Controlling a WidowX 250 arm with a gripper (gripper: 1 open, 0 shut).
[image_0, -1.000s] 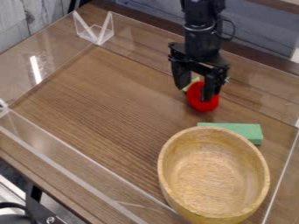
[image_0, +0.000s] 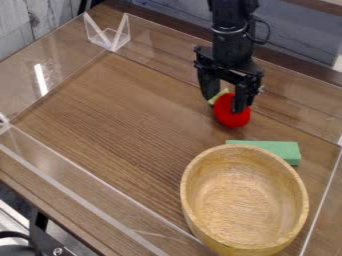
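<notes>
A black gripper (image_0: 229, 88) reaches down from the top centre, its fingers over and around a red round object (image_0: 233, 114) and a pale, yellowish piece just behind it. Whether the fingers grip either thing or stand apart from them is hard to tell at this size.
A large yellow bowl (image_0: 243, 216) takes up the lower right. A green block (image_0: 263, 152) lies between it and the red object. A white wire-like item (image_0: 108, 30) stands at the back left. The left and middle of the wooden table (image_0: 107, 130) are clear.
The gripper has shifted very slightly upward over the red object. The objects on the table look unchanged.
</notes>
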